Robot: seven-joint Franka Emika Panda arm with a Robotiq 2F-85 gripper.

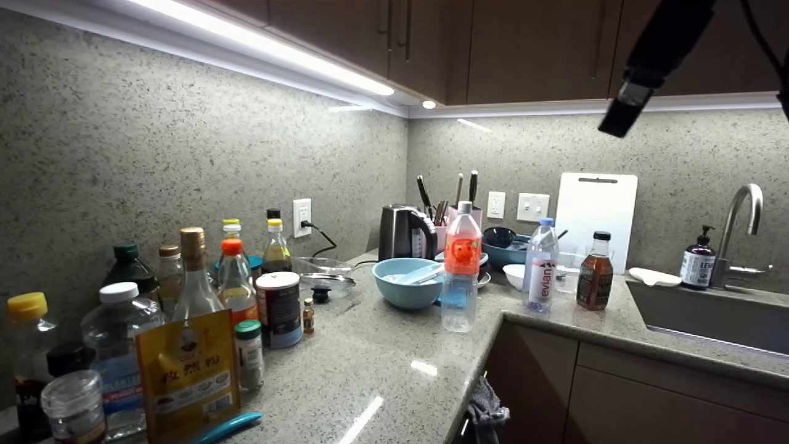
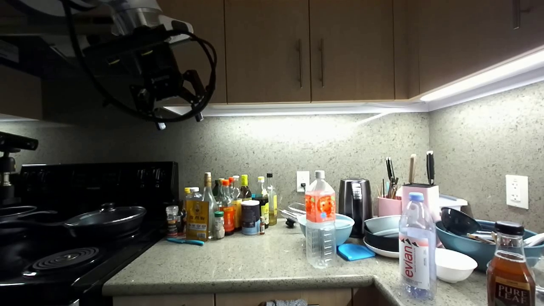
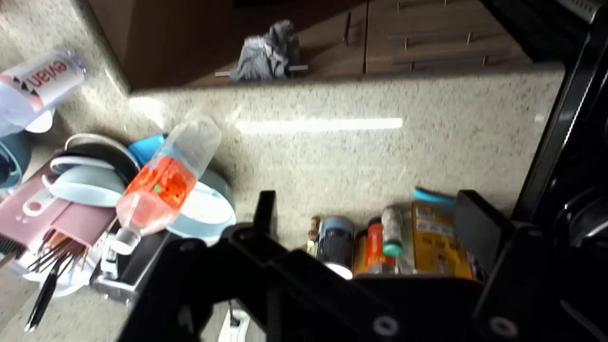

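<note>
High above the counter, my gripper point(image 2: 179, 121) hangs at the upper left of exterior view 2, well clear of everything below. Its two fingers point(image 3: 265, 208) stand wide apart in the wrist view, with no object held between them. A single dark fingertip point(image 1: 622, 121) shows at the upper right of exterior view 1. On the counter stands a clear bottle with an orange label point(image 2: 320, 204), in front of a light blue bowl point(image 1: 408, 282). An Evian bottle point(image 2: 417, 250) and a Pure Leaf tea bottle point(image 1: 594, 271) stand upright to its right.
Several sauce bottles, a yellow seasoning pouch point(image 1: 188, 377) and a dark canister point(image 2: 250, 217) crowd the wall side. A kettle point(image 2: 355, 204) and pink knife block point(image 2: 420, 196) are behind. The stove point(image 2: 66, 255) borders the counter point(image 3: 342, 148), whose middle is clear.
</note>
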